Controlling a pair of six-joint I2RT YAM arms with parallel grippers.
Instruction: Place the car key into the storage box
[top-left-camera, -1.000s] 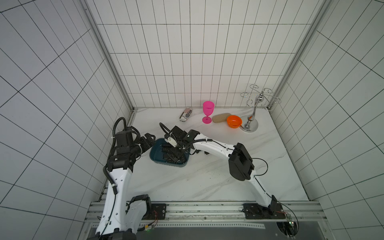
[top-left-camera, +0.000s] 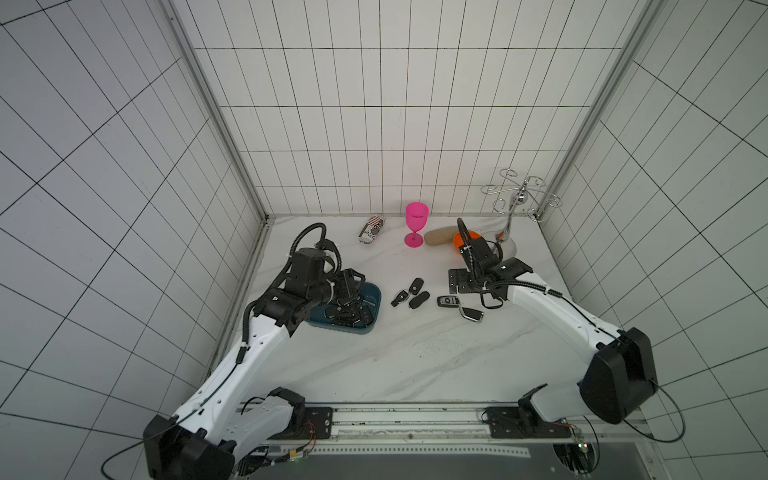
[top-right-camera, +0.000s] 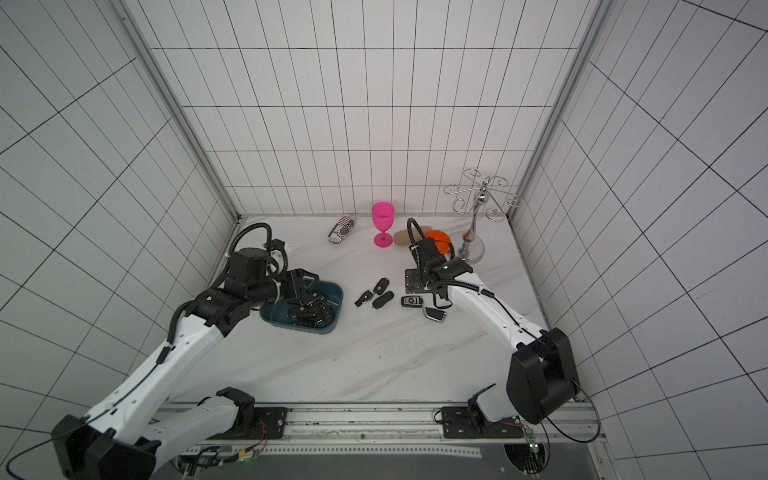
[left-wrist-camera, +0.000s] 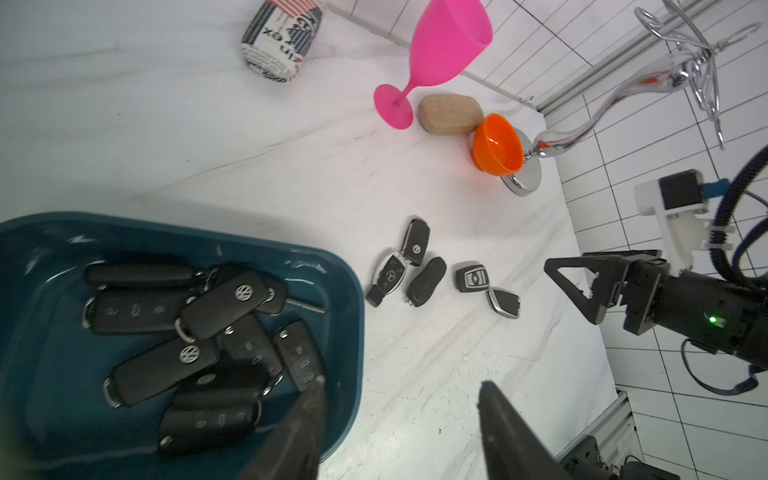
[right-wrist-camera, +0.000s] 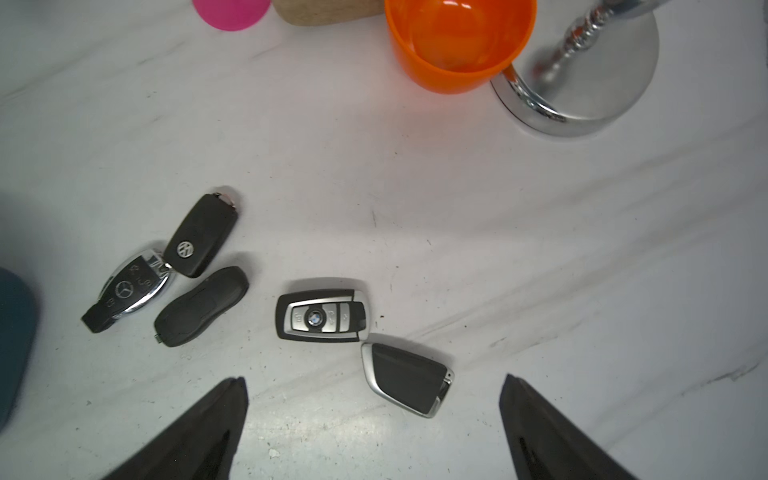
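Observation:
The blue storage box (left-wrist-camera: 345, 344) holds several black car keys (left-wrist-camera: 162, 370). On the table right of it lie a Mercedes key (right-wrist-camera: 124, 289), a VW key (right-wrist-camera: 200, 235), a plain black fob (right-wrist-camera: 201, 306), a BMW key (right-wrist-camera: 321, 315) and a dark silver-edged fob (right-wrist-camera: 406, 377). My left gripper hangs over the box's right rim, fingers apart and empty. My right gripper is open above the BMW key and silver-edged fob, with nothing held.
Along the back stand a can (left-wrist-camera: 280, 38), a pink goblet (left-wrist-camera: 444, 40), a tan block (left-wrist-camera: 449, 113), an orange bowl (right-wrist-camera: 456, 44) and a chrome stand (right-wrist-camera: 584, 88). The front table is clear.
My left arm has swung rightward to over the box. My right arm has moved from over the box out to the right, uncovering the keys on the table.

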